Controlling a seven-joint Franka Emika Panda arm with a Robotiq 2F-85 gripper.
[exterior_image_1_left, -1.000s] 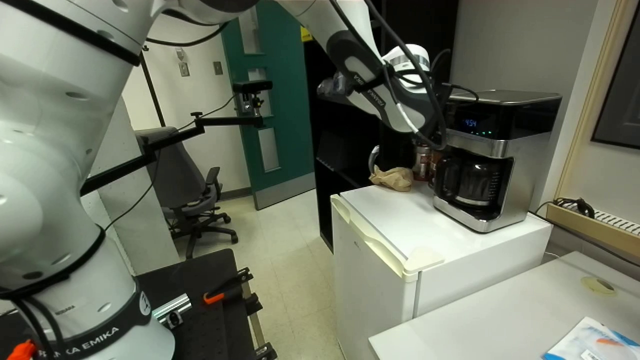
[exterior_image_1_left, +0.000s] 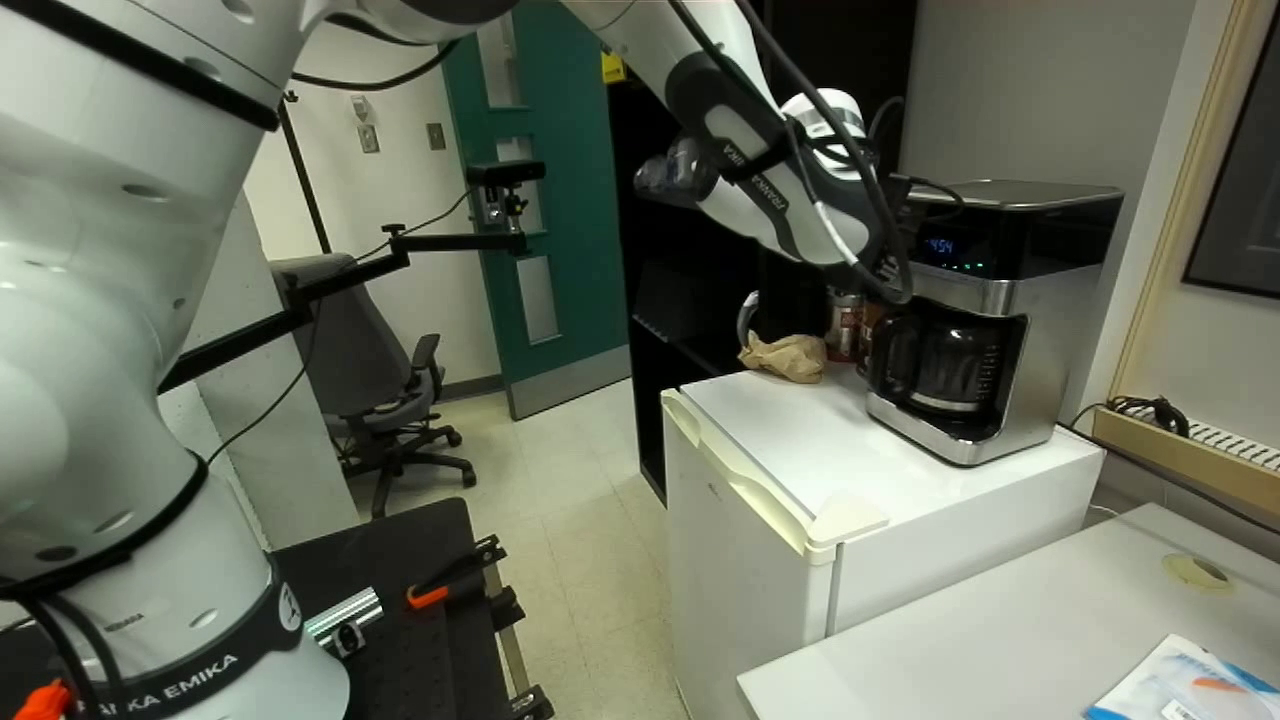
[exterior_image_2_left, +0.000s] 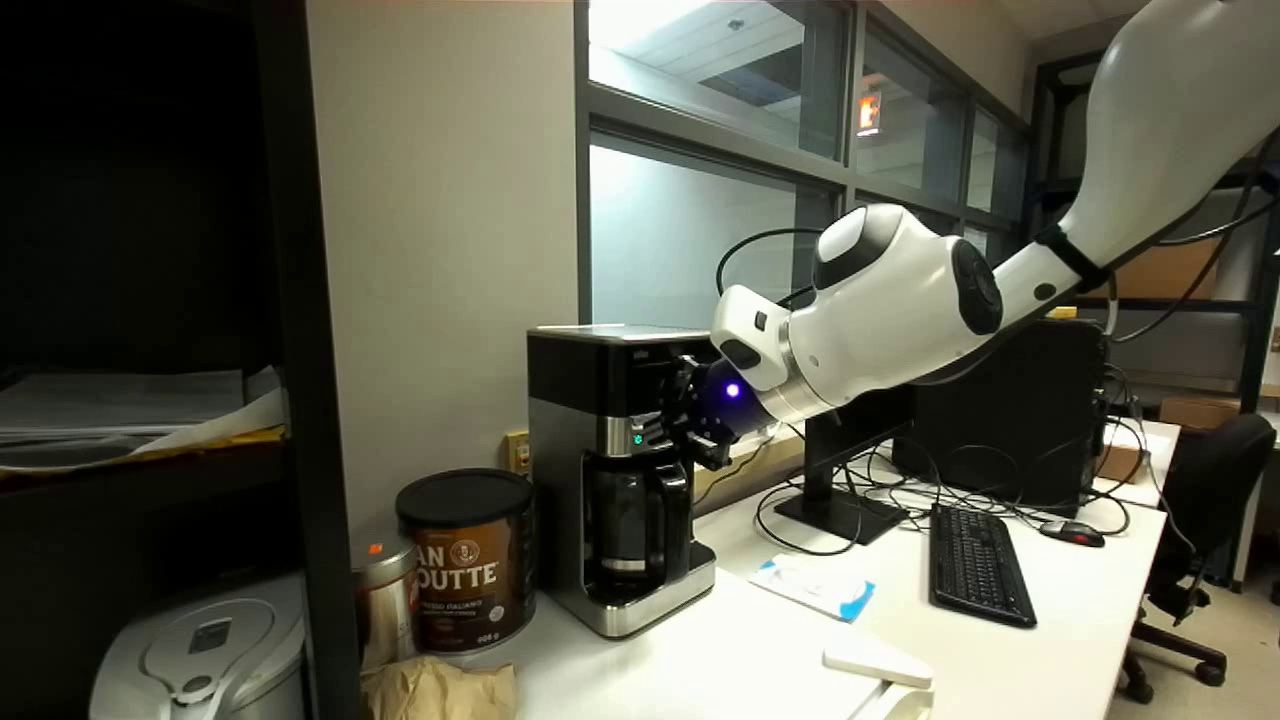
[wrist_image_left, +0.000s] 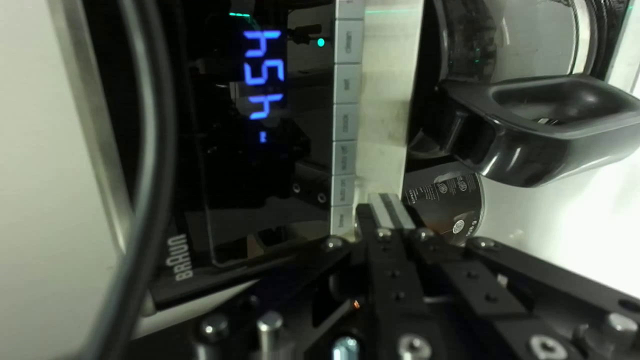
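Note:
A black and silver coffee maker (exterior_image_1_left: 1056, 312) stands on a small white fridge, its clock display (wrist_image_left: 264, 81) lit blue. In the wrist view, a row of grey buttons (wrist_image_left: 345, 123) runs along the silver strip below the display. My gripper is shut, with nothing showing between its fingers. Its tips are at the end of that row, close by the lowest button; whether they touch it I cannot tell. The glass carafe (exterior_image_1_left: 956, 360) sits inside the machine, and its black handle (wrist_image_left: 540, 129) juts out beside my gripper.
A dark coffee tin (exterior_image_2_left: 465, 564) stands beside the machine, with a crumpled brown paper bag (exterior_image_1_left: 786, 356) near it. The fridge top (exterior_image_1_left: 780, 432) is bare in front of the machine. A cable (wrist_image_left: 150, 150) hangs across the wrist view.
My arm's wrist has moved slightly right in exterior view 1, towards the coffee maker's front. The machine and the things round it have not moved.

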